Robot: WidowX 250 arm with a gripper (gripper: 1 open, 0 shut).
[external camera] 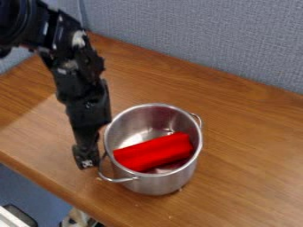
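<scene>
A stainless steel pot (166,175) with two side handles stands on the wooden table (243,160). Inside it a red cylinder (151,152) lies on a slant. My black gripper (95,158) is down at the pot's left side, open, its fingertips close by the rim and the left handle (113,177). Whether it touches the pot is hard to tell.
Bare wood spreads to the right of and behind the pot. The table's front left edge drops away near my gripper. A blue-grey wall (213,40) runs along the back.
</scene>
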